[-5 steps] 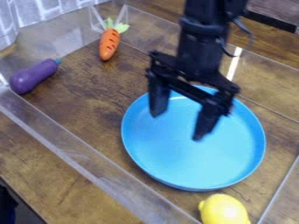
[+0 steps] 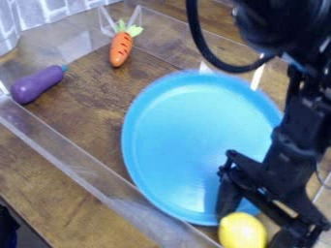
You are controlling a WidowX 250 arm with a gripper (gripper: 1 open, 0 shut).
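My gripper is low at the front right, its dark fingers open just above and behind a yellow lemon-like object, which is partly cut off by the frame's lower edge. A blue round tray fills the middle, its right side hidden behind the arm. An orange toy carrot lies at the back left, and a purple eggplant lies at the left.
Clear plastic walls run along the left and front-left of the wooden surface. The wood between the eggplant, carrot and tray is clear.
My gripper has moved from over the tray's middle toward the front right and down to the yellow object. The blue tray appears shifted slightly left and up.
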